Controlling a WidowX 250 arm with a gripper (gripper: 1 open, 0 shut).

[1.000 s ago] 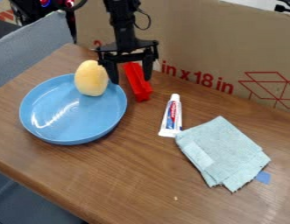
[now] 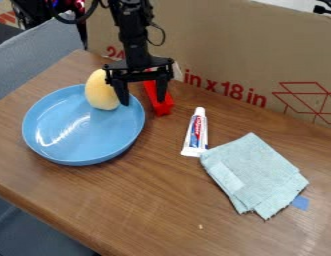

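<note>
My black gripper (image 2: 141, 88) hangs open over the back rim of the blue plate (image 2: 82, 134), between a pale yellow rounded object (image 2: 101, 93) and a red object (image 2: 162, 105). The yellow object rests at the plate's back edge. The red one stands on the table to the right, its upper part partly behind the gripper. I cannot tell whether the fingers touch either.
A toothpaste tube (image 2: 196, 134) lies right of the plate, and a folded light-blue cloth (image 2: 255, 172) farther right. A cardboard box wall (image 2: 255, 55) closes off the back. The wooden table's front (image 2: 168, 215) is clear.
The gripper has shifted slightly down and to the left, closer to the yellow object. The objects on the table look unmoved.
</note>
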